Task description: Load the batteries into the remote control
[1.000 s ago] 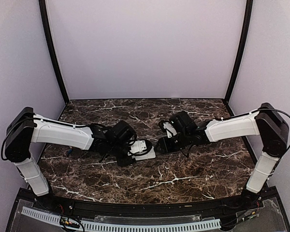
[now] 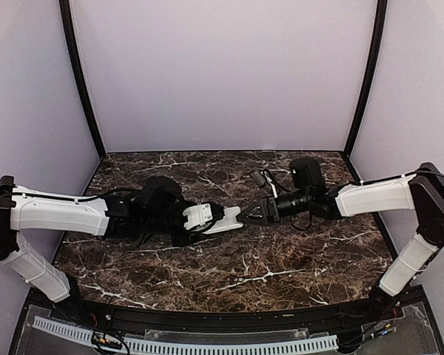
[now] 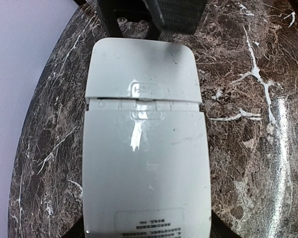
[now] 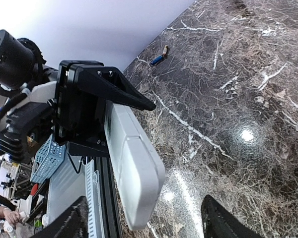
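Note:
The white remote control (image 3: 146, 158) fills the middle of the left wrist view, back side showing. A narrow gap crosses its back between the end section (image 3: 144, 69) and the longer panel with printed lines. My left gripper is shut on the remote and holds it above the table. No battery compartment shows open. My right gripper is open, its fingers (image 4: 72, 220) spread on either side of the remote's free end, with no contact visible. In the top view that end lies right beside the right gripper (image 2: 250, 214).
A small blue battery-like object (image 4: 160, 55) lies far off on the dark marble table (image 4: 238, 99). A blue basket (image 4: 48, 158) stands beyond the table edge. Around the arms, the tabletop is clear.
Both arms have risen and come slightly toward the front of the table with the remote. The remote's end and my right gripper are closer together now than a second ago.

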